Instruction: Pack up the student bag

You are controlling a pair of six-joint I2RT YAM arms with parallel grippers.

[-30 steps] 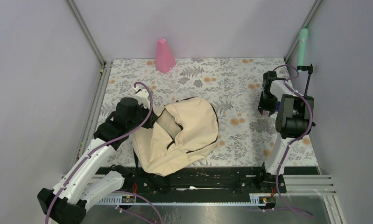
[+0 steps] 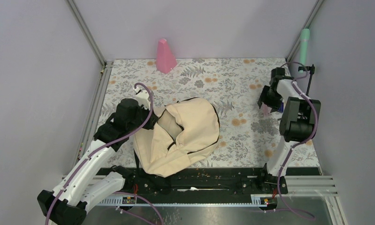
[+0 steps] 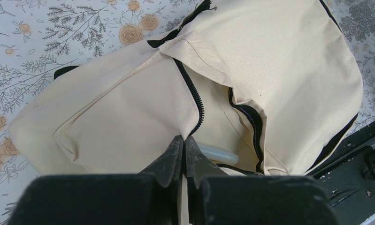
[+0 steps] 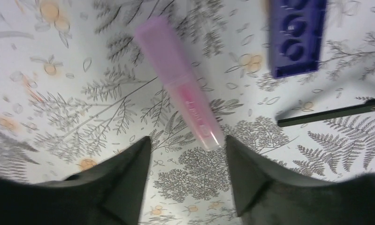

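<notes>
The cream bag [image 2: 192, 126] lies at the middle left of the table, its black-zipped mouth partly open. At that mouth, my left gripper is shut with the flap's zipped edge pinched at its fingertips; folds of cloth run to that spot. Inside the bag shows a pale bluish cylinder [image 3: 218, 153], partly covered. On the far right, my right gripper is open above the table, its blurred fingers apart. A pink stick-like object [image 4: 195, 110] lies slanted just ahead of them, its near end close to the gap, not gripped.
A dark blue piece with round hollows [image 4: 295, 47] lies beside the pink object. A thin dark rod [image 4: 328, 115] is near it, by the mint-green tube [image 2: 304, 44]. A pink block [image 2: 164, 57] stands at the back. The table between bag and right arm is clear.
My right arm has shifted and turned slightly to the right in the top view, uncovering more of the pink object. The left arm and bag have stayed still.
</notes>
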